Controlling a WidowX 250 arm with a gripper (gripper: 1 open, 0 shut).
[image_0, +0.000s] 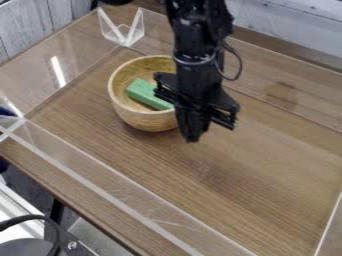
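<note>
A tan round bowl (131, 71) holds a green block (142, 91) at the upper left of the wooden table. My black arm reaches down from the top, and my gripper (198, 130) is at the bowl's right side, out over the table. Its tip is small and dark, with nothing visible held in it.
A clear plastic container (122, 27) stands behind the bowl. Black cables and gear lie at the lower left corner, and a white-and-blue item is at the left edge. The table's right and front are clear.
</note>
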